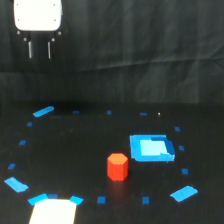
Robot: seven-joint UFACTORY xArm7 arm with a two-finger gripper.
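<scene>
At the top left, my gripper [39, 50] hangs high above the table, its two thin fingers apart with nothing between them. A red six-sided block [117, 168] stands on the black table, front of the middle. Behind it and to the right lies a square marked in blue tape [135, 148], with a pale patch [153, 147] inside it. My gripper is well above and to the left of both, touching neither.
Small blue marks and longer blue tape strips [184, 193] are spread over the black tabletop. A bright cream square [53, 212] lies at the front left edge. Between the red block and the tape square the table is clear.
</scene>
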